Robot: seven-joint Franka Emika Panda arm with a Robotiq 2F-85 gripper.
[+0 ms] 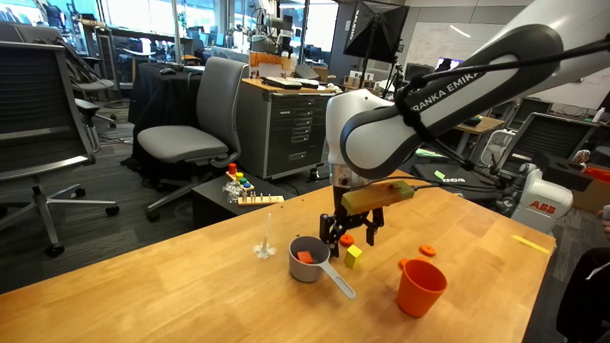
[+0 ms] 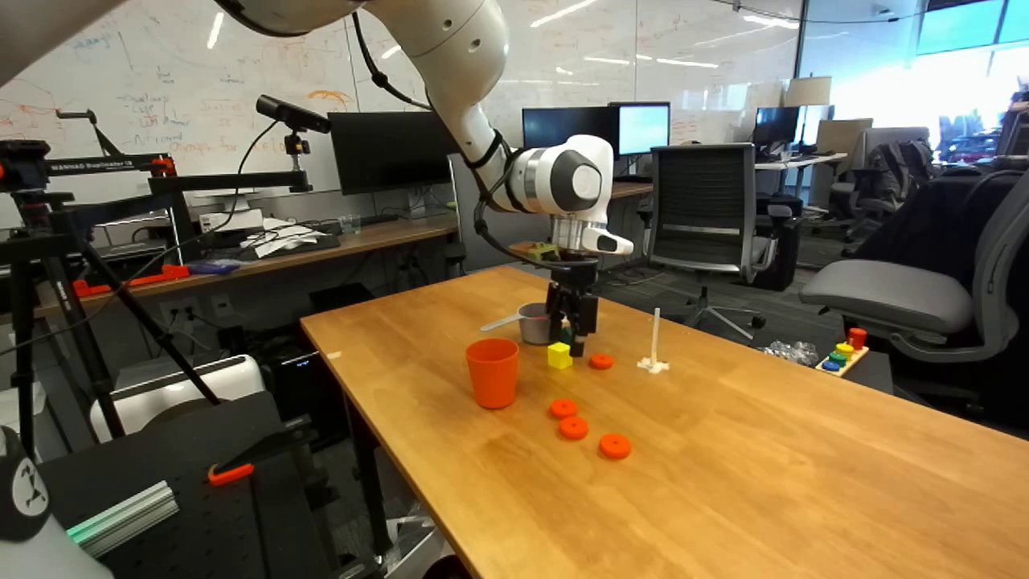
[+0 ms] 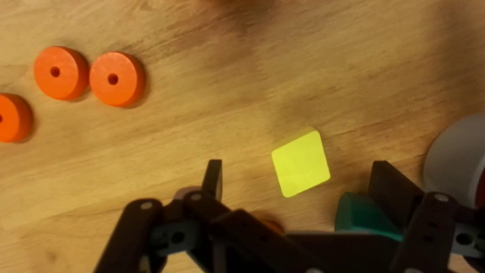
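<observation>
My gripper is open and low over the table, its two fingers wide apart. A yellow block [image 3: 301, 163] lies on the wood, seen between the fingertips in the wrist view and touched by neither. Close against the right finger there is a green block [image 3: 363, 214], partly covered by it. The grey measuring cup [image 1: 301, 268] stands just beyond that finger, with a red block [image 1: 305, 257] inside and its handle pointing toward the front. An orange disc [image 1: 346, 240] rests behind the yellow block, mostly hidden under the gripper in the wrist view.
An orange cup [image 1: 420, 291] stands upright near the table's front right. Several more orange discs [image 2: 614, 445] lie loose on the table. A thin upright peg [image 2: 656, 338] rises from the tabletop beyond the grey cup. Wide bare wood [image 1: 171, 286] spreads to the left.
</observation>
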